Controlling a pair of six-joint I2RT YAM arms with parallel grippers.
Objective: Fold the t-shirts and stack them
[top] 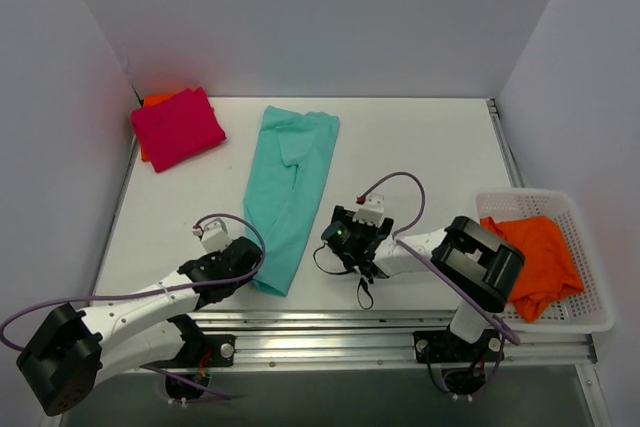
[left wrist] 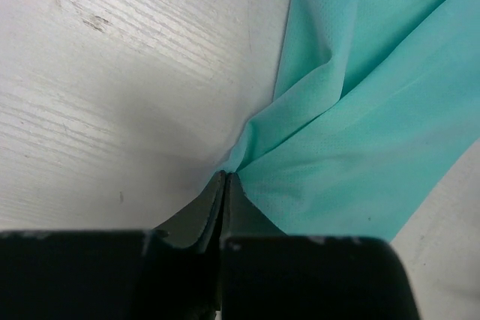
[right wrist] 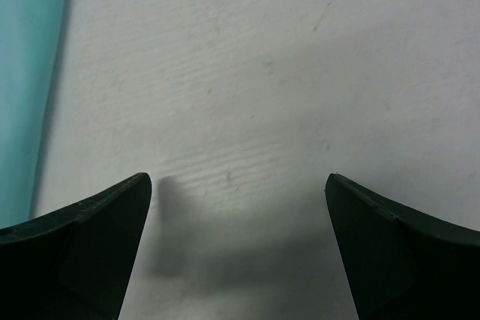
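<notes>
A teal T-shirt (top: 294,172) lies in a long, narrow folded strip down the middle of the table. My left gripper is shut on the shirt's left edge near its lower end, where the cloth gathers into creases. My right gripper stands open just to the right of the shirt, low over bare table, with the teal edge (right wrist: 26,73) at the left of its wrist view. At the back left, a red folded shirt (top: 178,129) rests on an orange one (top: 154,99).
A white basket (top: 591,304) at the right holds loose orange cloth (top: 540,262). The table's back right (top: 420,137) is bare. Walls bound the table at the back and sides.
</notes>
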